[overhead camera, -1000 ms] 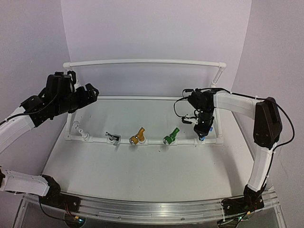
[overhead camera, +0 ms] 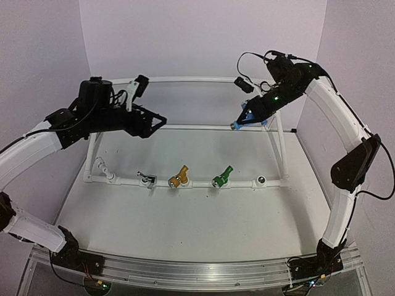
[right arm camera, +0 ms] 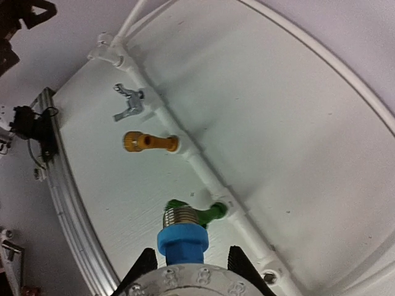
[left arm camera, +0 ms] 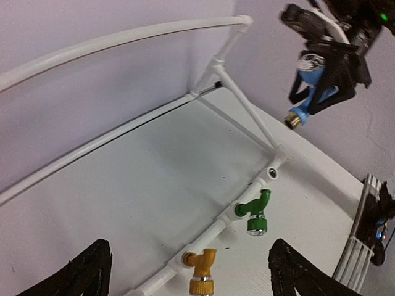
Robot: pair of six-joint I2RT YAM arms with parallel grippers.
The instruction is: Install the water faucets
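Note:
My right gripper point(overhead camera: 244, 118) is shut on the blue faucet point(right arm camera: 185, 246), raised well above the pipe. In the right wrist view, the faucet's threaded brass end points away from the fingers. The empty socket point(overhead camera: 261, 180) is at the pipe's right end. Along the white pipe point(overhead camera: 200, 184) sit a green faucet point(overhead camera: 223, 177), an orange faucet point(overhead camera: 179, 177), a chrome faucet point(overhead camera: 147, 179) and a white faucet point(overhead camera: 103, 168). Over the frame's left half hangs my left gripper, open and empty, its two fingers wide apart in the left wrist view.
Upper white rails point(overhead camera: 191, 127) run across behind the faucet pipe. A metal rail point(overhead camera: 197, 271) lines the board's front edge. Between the two, the white board point(overhead camera: 185, 222) is clear. Cables trail along both arms.
The right gripper has risen from the right-end socket with the blue faucet and swung up and leftward, uncovering the socket. The left gripper has shifted right.

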